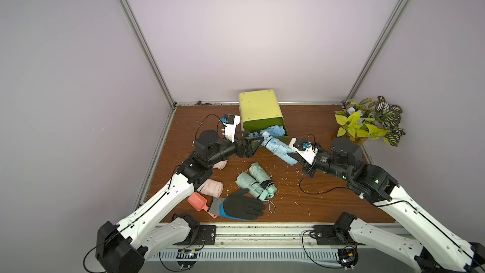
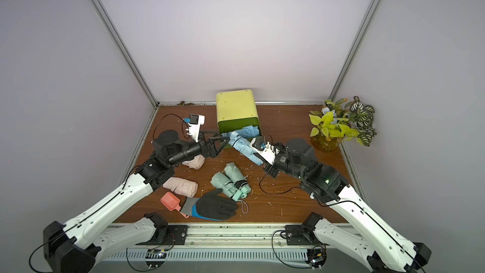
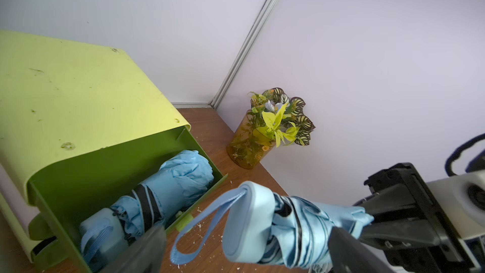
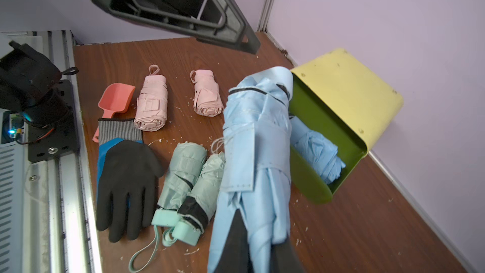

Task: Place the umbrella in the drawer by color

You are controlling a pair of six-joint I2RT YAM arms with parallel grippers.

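Note:
My right gripper (image 1: 295, 157) is shut on the lower end of a folded light-blue umbrella (image 4: 257, 141), lifted clear of the table and slanting up leftward. Its handle and wrist loop point at my left gripper (image 1: 257, 144), which stands open; in the left wrist view the handle (image 3: 247, 222) appears between its spread fingers, and contact cannot be told. Another blue umbrella (image 3: 169, 187) lies in the pulled-out green drawer (image 4: 310, 182) of the yellow-green box (image 1: 260, 106). Two mint umbrellas (image 4: 182, 174) and two pink umbrellas (image 4: 152, 102) rest on the table.
A dark glove (image 1: 242, 205) and a red scoop (image 4: 116, 98) lie near the front left. The plant in an amber pot (image 3: 247, 144) stands at the right edge. Bare table (image 1: 313, 116) shows right of the box.

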